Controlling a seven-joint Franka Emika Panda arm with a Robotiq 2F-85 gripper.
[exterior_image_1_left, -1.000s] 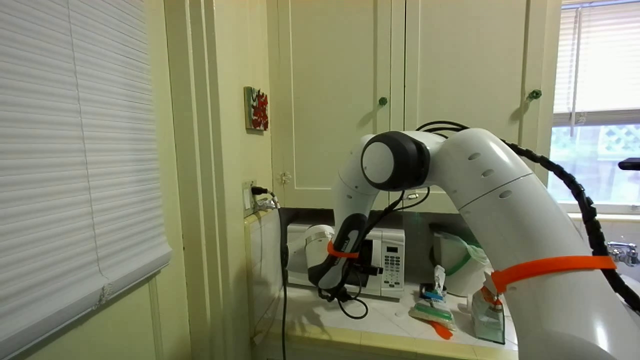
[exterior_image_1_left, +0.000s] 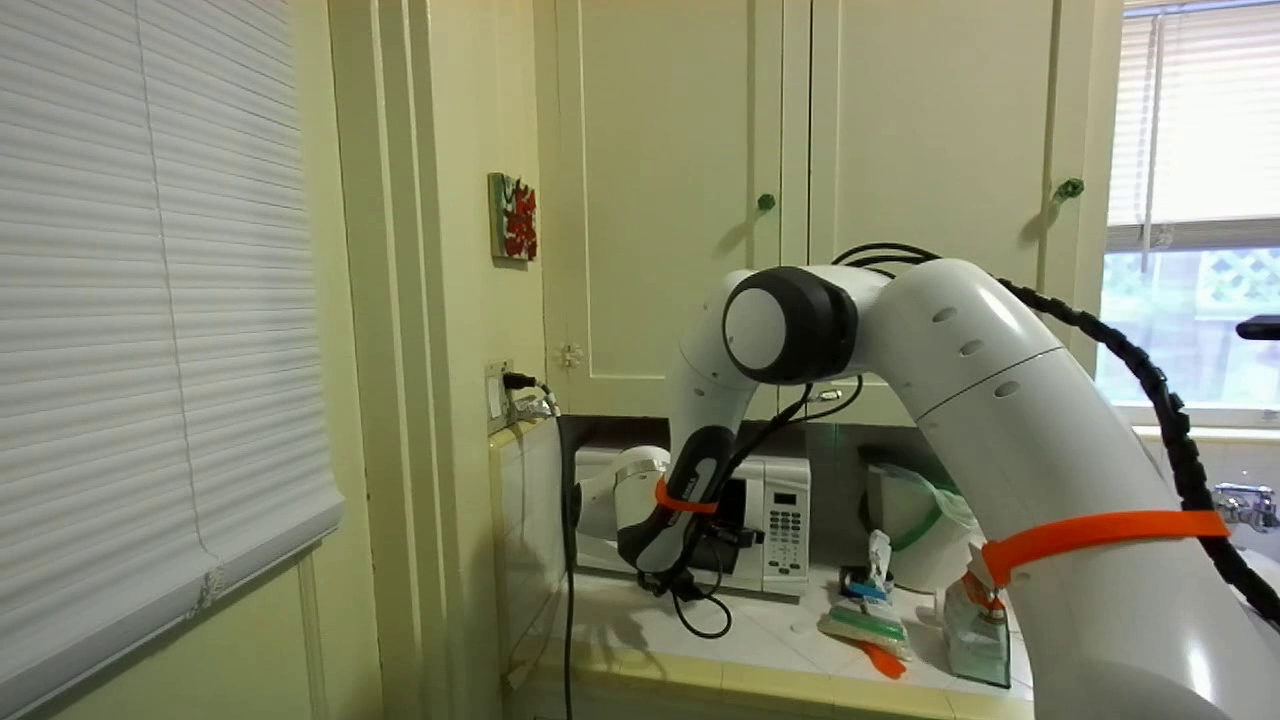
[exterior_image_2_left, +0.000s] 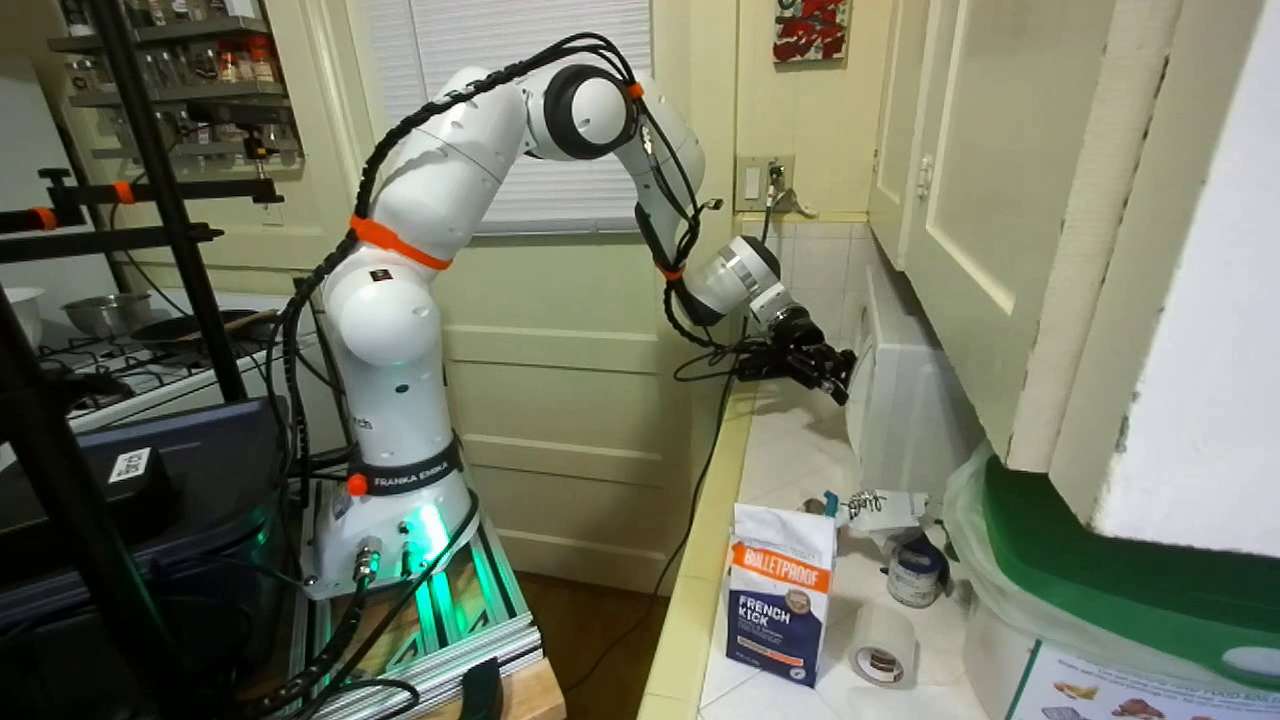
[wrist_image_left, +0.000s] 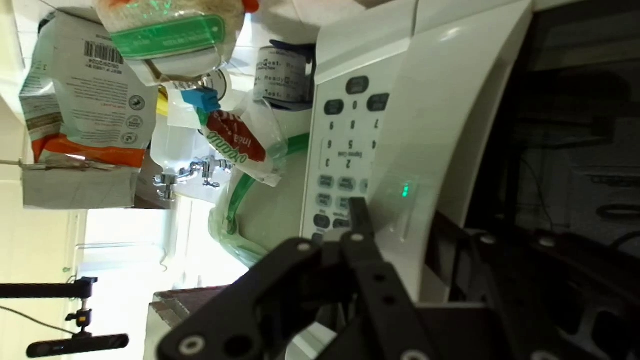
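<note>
A white microwave (exterior_image_1_left: 786, 577) stands on the counter against the back wall, partly hidden behind the arm. Its keypad (wrist_image_left: 348, 144) fills the middle of the wrist view, with the white door handle (wrist_image_left: 441, 90) running alongside. My gripper has a dark finger on either side of the upper part of this handle and is shut on it. In exterior view 2 the gripper (exterior_image_2_left: 837, 374) reaches the microwave's front. Whether the door is fully closed I cannot tell.
A coffee bag (exterior_image_2_left: 777, 600), a tape roll (exterior_image_2_left: 884, 648) and a second tape roll in a dark dispenser stand on the counter. Farther right is a white bin with a green rim (exterior_image_2_left: 1080, 546). Cabinets (exterior_image_1_left: 672, 216) hang over the microwave. Bare counter (exterior_image_2_left: 786, 450) lies in front of it.
The wrist and hand have shifted very slightly in exterior view 1. Nothing on the counter has visibly moved.
</note>
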